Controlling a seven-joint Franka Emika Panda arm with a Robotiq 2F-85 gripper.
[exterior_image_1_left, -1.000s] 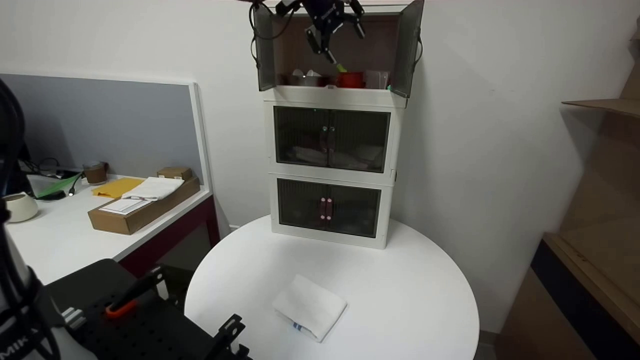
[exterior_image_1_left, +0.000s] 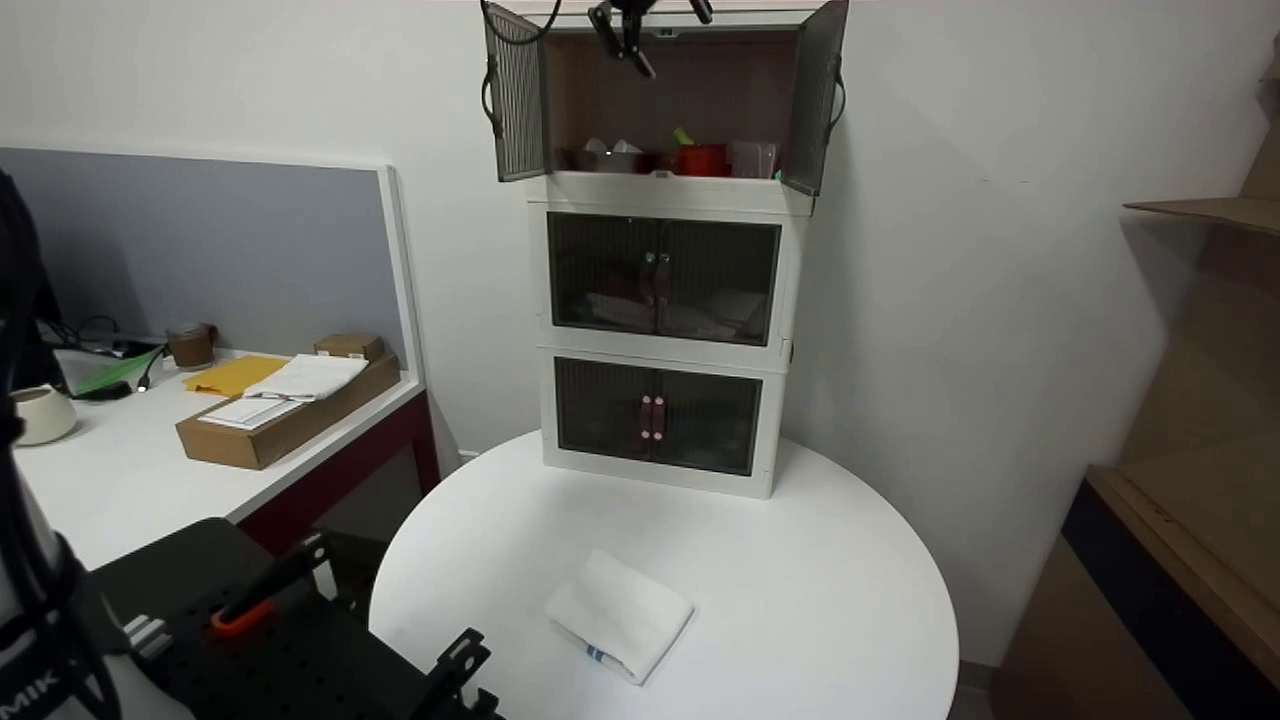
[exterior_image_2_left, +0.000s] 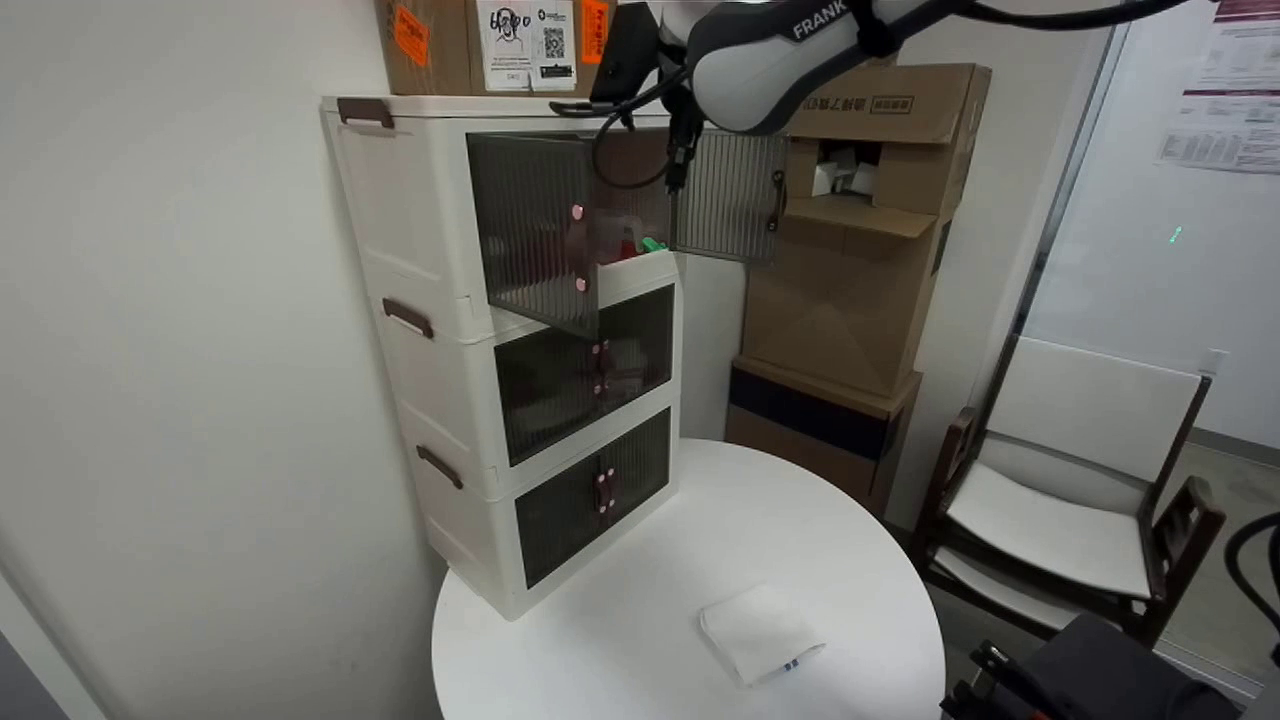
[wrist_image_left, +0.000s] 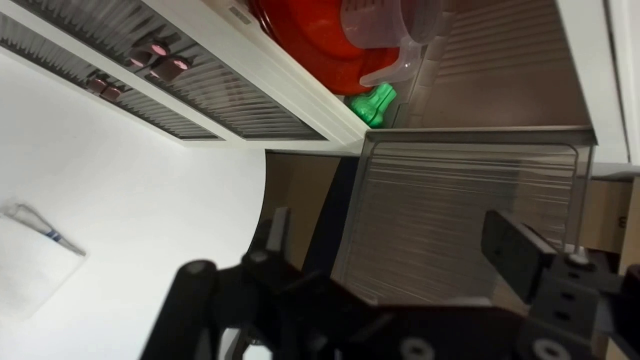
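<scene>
In exterior view 1 my gripper (exterior_image_1_left: 675, 42) is high up, in front of the top compartment of the white cabinet (exterior_image_1_left: 672, 350). Its fingers stand wide apart in the wrist view, and nothing is between the fingers. Both top doors are swung outward: the left door (exterior_image_1_left: 518, 102) and the right door (exterior_image_1_left: 817, 102). Inside sit a grey bowl (exterior_image_1_left: 609, 161), a red pot (exterior_image_1_left: 703, 161) and a clear plastic cup (exterior_image_1_left: 753, 160). A green object (wrist_image_left: 373, 106) lies by the compartment's front corner. On the round table (exterior_image_1_left: 828, 576) rests a folded white cloth (exterior_image_1_left: 618, 614).
The middle doors (exterior_image_1_left: 662, 278) and bottom doors (exterior_image_1_left: 657, 414) are closed. Cardboard boxes (exterior_image_2_left: 828, 288) stand beyond the cabinet, and one box (exterior_image_2_left: 438, 54) sits on its top. Most of the table around the cloth is bare.
My gripper has risen and shifted slightly left, away from the shelf contents. The left top door has swung a little further outward. The cloth and dishes have not moved.
</scene>
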